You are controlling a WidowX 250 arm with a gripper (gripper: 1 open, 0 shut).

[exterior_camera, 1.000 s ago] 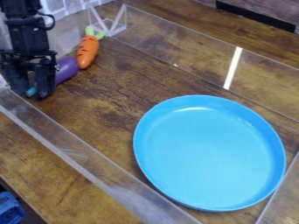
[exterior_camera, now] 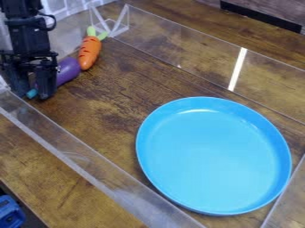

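My black gripper (exterior_camera: 34, 76) is low at the upper left, beside the clear wall, over a purple eggplant-like toy (exterior_camera: 66, 69) that is partly hidden behind it. A small light-blue piece shows under the fingertips, too small to identify. Whether the fingers are open or shut is unclear. An orange carrot (exterior_camera: 88, 52) with a green top lies just behind the purple toy. A large light-blue plate (exterior_camera: 213, 155) rests on the right of the wooden surface.
Clear plastic walls border the wooden surface (exterior_camera: 131, 89). The middle between the toys and the plate is free. A dark blue object (exterior_camera: 7, 212) is at the lower left corner, outside the near wall.
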